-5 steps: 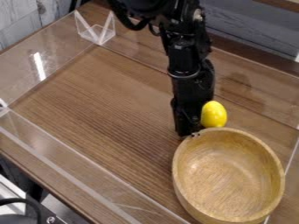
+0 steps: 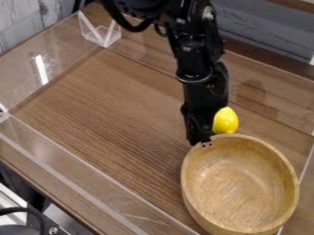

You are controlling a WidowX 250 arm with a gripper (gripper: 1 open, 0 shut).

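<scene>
My black gripper (image 2: 200,136) hangs at the centre right, low over the table just beyond the far left rim of a tan oval bowl (image 2: 240,188). Its fingers look shut, with nothing visible between them. A yellow egg-shaped object (image 2: 226,120) sits right beside it, partly behind the gripper body, near the bowl's far rim.
A wooden table (image 2: 98,119) fills most of the view, with clear room on the left. A clear plastic holder (image 2: 101,29) stands at the far left back. A dark cable shows at the lower left corner.
My gripper has shifted slightly to the right, toward the yellow object, over the last second. The bowl looks unmoved.
</scene>
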